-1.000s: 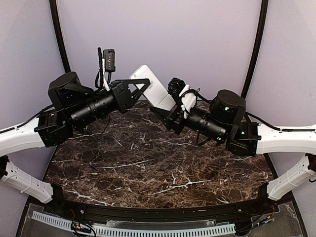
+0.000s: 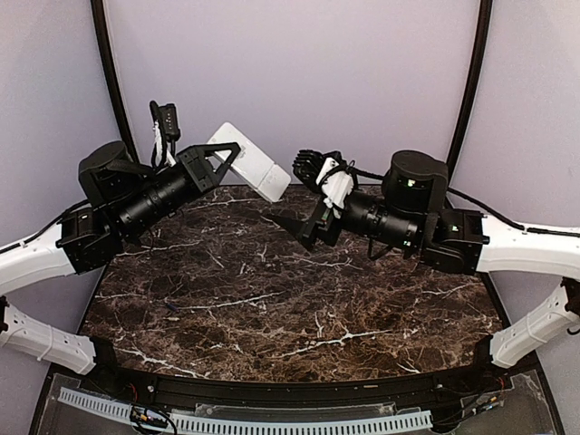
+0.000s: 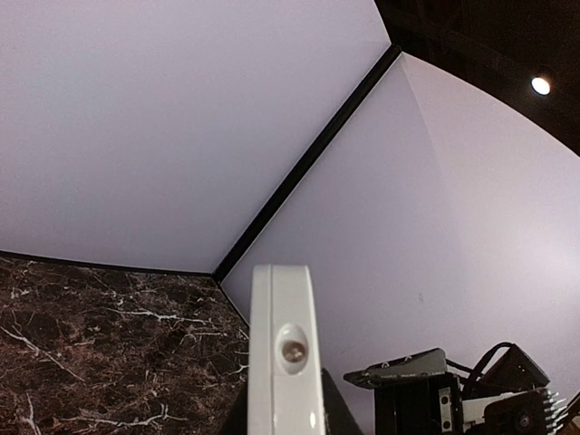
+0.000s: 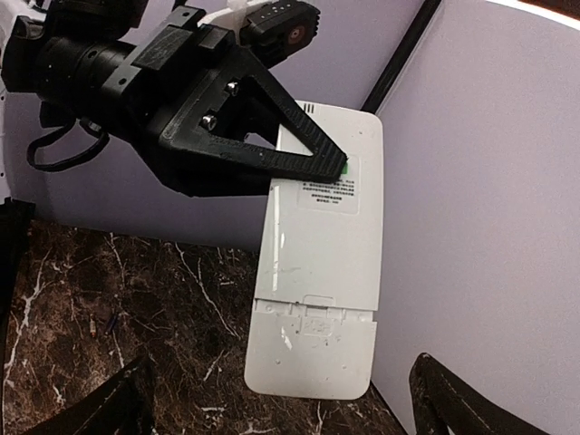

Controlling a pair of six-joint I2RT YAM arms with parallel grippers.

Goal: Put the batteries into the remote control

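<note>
My left gripper (image 2: 232, 156) is shut on the upper end of a white remote control (image 4: 322, 236), holding it tilted above the table. Its back faces the right wrist view, showing a label and the battery cover (image 4: 310, 353) at the lower end, with a seam across it. The battery compartment is hidden behind the cover. My right gripper (image 2: 292, 232) stands open, apart from the remote, just right of and below its lower end; its fingers (image 4: 453, 403) spread wide with nothing gripped. Two tiny pieces, one dark blue (image 2: 170, 306) and one tan (image 2: 172, 318), possibly batteries, lie on the table's left.
The dark marble table (image 2: 272, 335) is otherwise bare, with wide free room below both arms. Pale walls (image 2: 290, 82) enclose the back and sides. Both grippers are close together above the table's back half.
Left gripper and remote have moved left, away from the right gripper. The remote's lower end, earlier at the right gripper's fingers, is now clear of them. The right gripper has opened wider.
</note>
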